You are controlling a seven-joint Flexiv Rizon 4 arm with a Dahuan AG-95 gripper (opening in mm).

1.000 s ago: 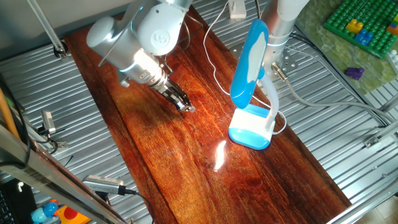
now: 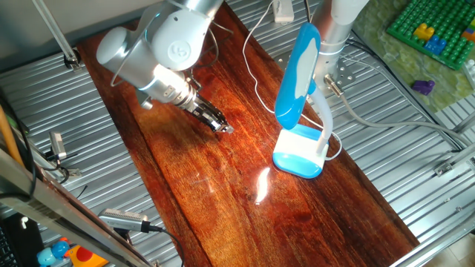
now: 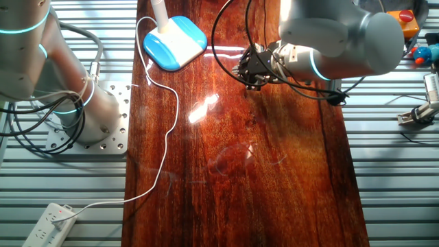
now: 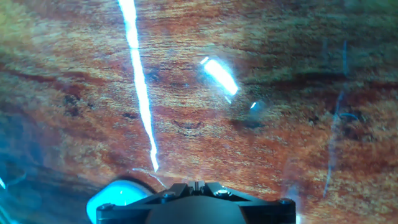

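A blue and white desk lamp [image 2: 298, 78] stands on the wooden table, its square base [image 3: 175, 44] flat on the surface. Across the table from it, my gripper [image 2: 227, 129] hangs tilted over bare wood, apart from the lamp. The fingers look closed together in the wrist view, where the gripper shows at the bottom edge with nothing visible between the tips. A bright blue rounded part, seemingly of the lamp [image 4: 118, 198], shows at lower left there.
A white cable [image 3: 167, 137] runs from the lamp along the table edge to a power strip [image 3: 48, 226]. The rest of the wooden table [image 3: 240, 199] is clear, with glare spots. A camera [image 2: 123, 220] sits off the table's edge, and a green brick plate [image 2: 438, 33] lies far right.
Over the last second the arm's upper links have shifted slightly left and the gripper's angle has changed a little, its tips staying in nearly the same place. The lamp has not moved.
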